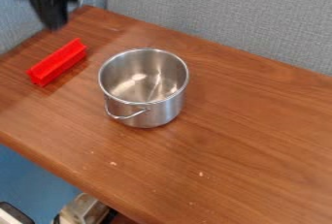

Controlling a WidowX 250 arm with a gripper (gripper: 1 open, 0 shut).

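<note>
The gripper (49,5) is a dark, motion-blurred shape at the top left edge, above and apart from a red rectangular block (57,62); its fingers are too blurred to tell how they stand. The block lies flat on the wooden table near its left side. To its right stands a steel pot (144,112) with a wire handle, upright and with an empty interior.
The wooden table (247,141) is clear across its right and front. A grey textured wall (220,15) runs along the back. Some metal hardware (83,210) sits beyond the table's lower left edge.
</note>
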